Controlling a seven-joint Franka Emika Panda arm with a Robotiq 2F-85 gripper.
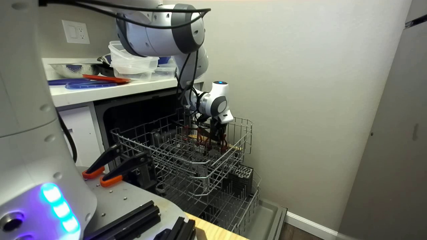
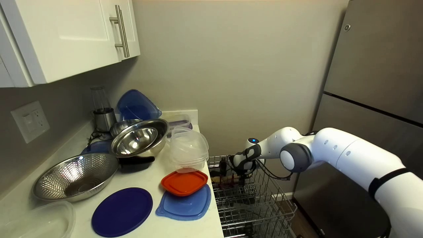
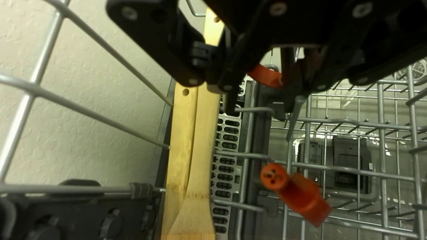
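In the wrist view my gripper is open, its dark fingers standing apart. An orange piece shows in the gap between them; whether it touches either finger cannot be told. Lower down lies another orange-red item with a round, holed end, over the rack wires. Left of the fingers, two wooden utensils rest side by side along the rack's edge. From outside, the gripper reaches down into the upper dishwasher rack, among several red items partly hidden by wires.
Wire tines and the rack's side surround the gripper closely, with the wall just beyond. The counter holds a colander, steel bowls, clear containers, a red lid and blue lids. A lower rack sits beneath.
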